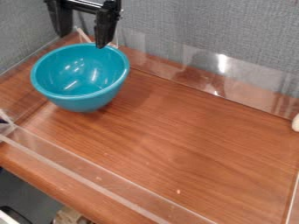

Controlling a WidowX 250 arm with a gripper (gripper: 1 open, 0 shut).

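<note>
A glossy turquoise bowl (79,92) stands upright on the wooden table (187,149) at the left, empty as far as its inside shows. My black gripper (82,31) hangs at the top left, above the bowl's far rim and apart from it. Its two fingers are spread open, with nothing seen held between them.
A clear plastic border (211,83) runs along the back and the near edge of the table, before grey walls. A small white object (295,122) is cut off at the right edge. The centre and right of the table are bare.
</note>
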